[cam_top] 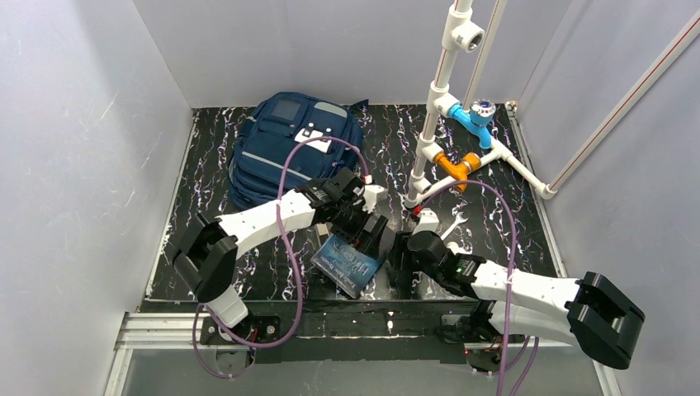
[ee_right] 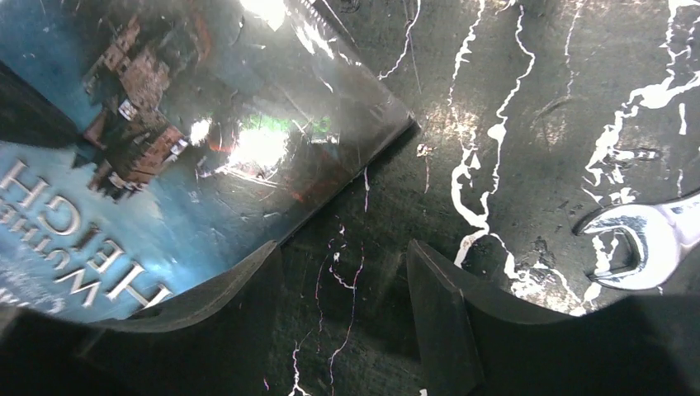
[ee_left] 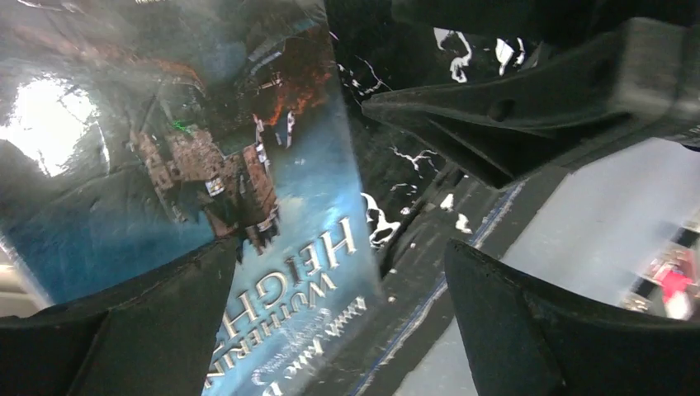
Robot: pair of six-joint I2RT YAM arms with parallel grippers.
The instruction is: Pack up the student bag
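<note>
A book with a dark glossy blue cover (cam_top: 346,265) lies on the table at the front middle, its raised lettering showing in both wrist views. Over the book hovers my left gripper, its fingers wide apart with nothing between them. My right gripper is open beside the book's corner, only bare marble pattern between its fingertips. The book's edge (ee_right: 330,191) passes just beyond the right gripper's left finger. At the back left rests the navy student bag (cam_top: 285,148), lying flat; a white label shows on it.
An open-ended wrench (ee_right: 652,239) lies right of the right gripper. White pipework with a blue valve (cam_top: 475,121) and an orange fitting (cam_top: 459,167) stands at the back right. Table is bare left of the book.
</note>
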